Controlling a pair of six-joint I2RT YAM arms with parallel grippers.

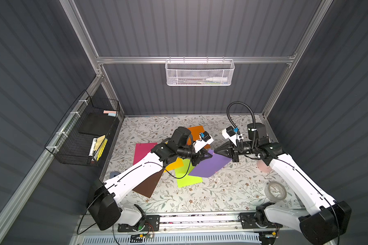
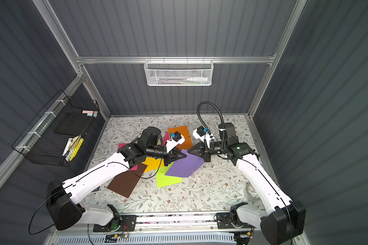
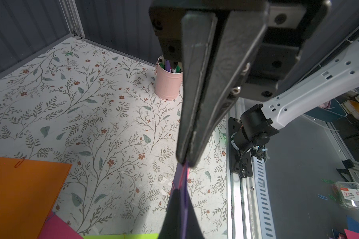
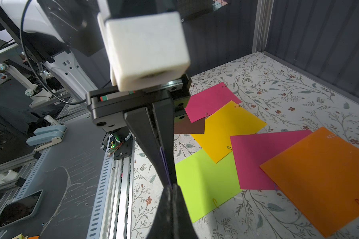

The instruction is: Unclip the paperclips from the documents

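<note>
A purple sheet [image 1: 209, 166] [image 2: 182, 166] is held up between my two grippers, which face each other above the table centre. My left gripper [image 1: 208, 155] is shut on it at one side. My right gripper [image 1: 218, 151] is shut on it from the right. In the left wrist view the sheet appears edge-on with a thin pink-red line, possibly a clip, at the fingertips. Paperclips show on the orange sheet [image 4: 311, 179], yellow sheet [image 4: 223, 127] and lime sheet [image 4: 203, 187], which lie on the table with magenta and brown ones.
A pink pen cup [image 3: 167, 85] and tape roll [image 1: 275, 185] are at the right. A black wire basket [image 1: 61, 147] hangs on the left wall, a white one [image 1: 199, 81] at the back. The table's front centre is bare.
</note>
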